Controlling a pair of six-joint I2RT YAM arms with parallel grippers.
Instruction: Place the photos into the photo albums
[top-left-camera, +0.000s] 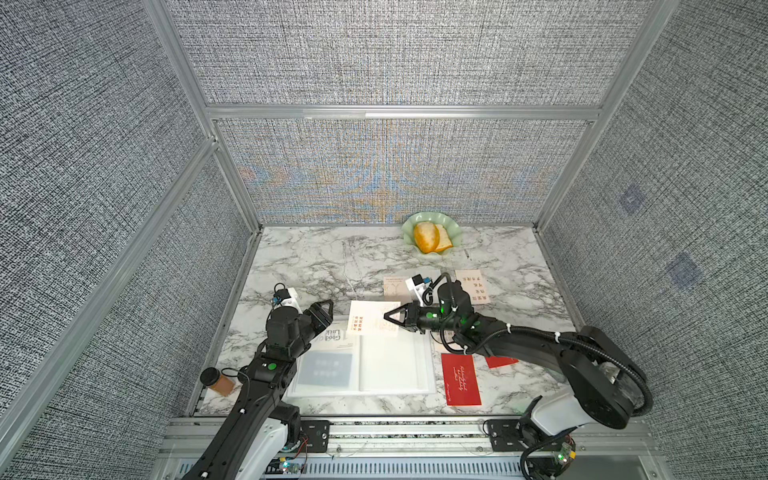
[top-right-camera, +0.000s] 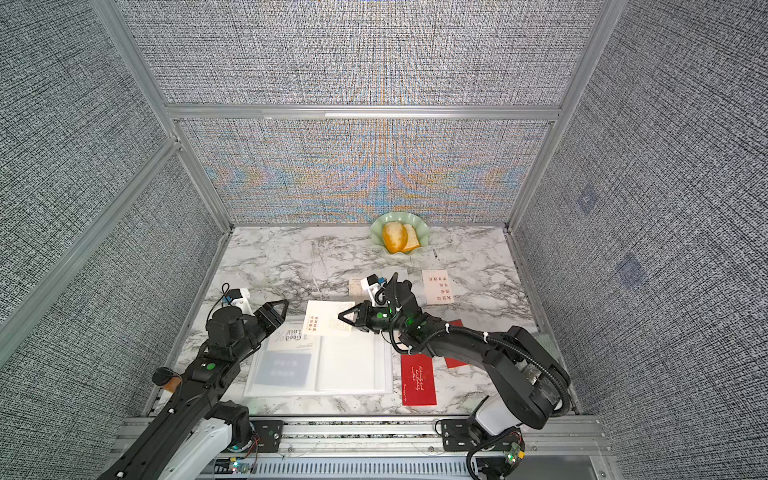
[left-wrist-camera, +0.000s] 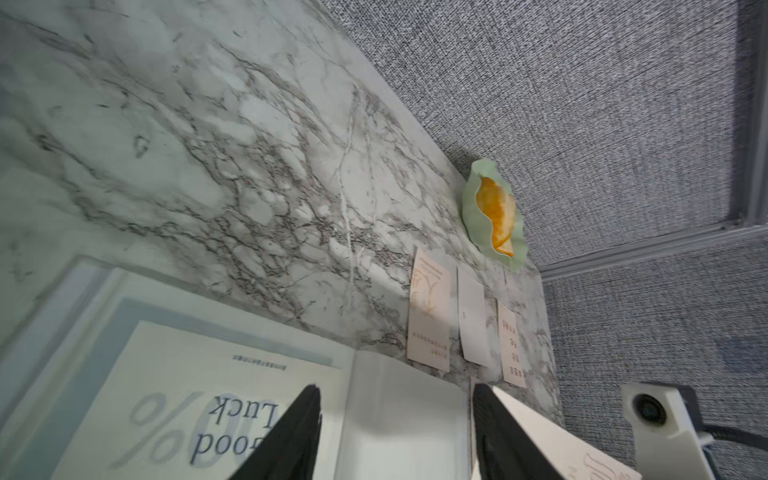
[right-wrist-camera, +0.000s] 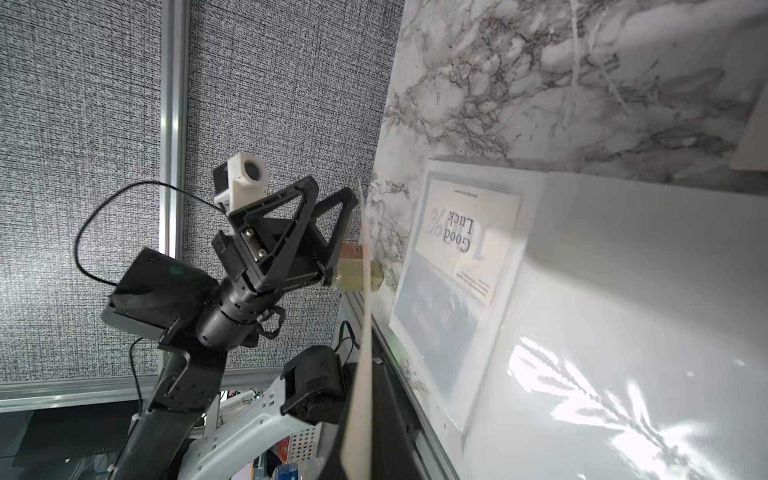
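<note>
A cream photo card (top-left-camera: 369, 318) hangs over the album's upper edge, with my right gripper (top-left-camera: 393, 317) shut on its right side; the right wrist view shows it edge-on. My left gripper (top-left-camera: 322, 313) stands open to the card's left, nothing between its fingers. The open album (top-left-camera: 396, 372) lies at the front middle; its left page holds a "Good Luck" card (right-wrist-camera: 464, 232) in the upper part and a greyish area below.
Red cards (top-left-camera: 461, 377) and pale cards (top-left-camera: 471, 285) lie right of and behind the album. A green bowl with bread (top-left-camera: 428, 238) stands at the back. A brown jar (top-left-camera: 220, 382) sits at the front left.
</note>
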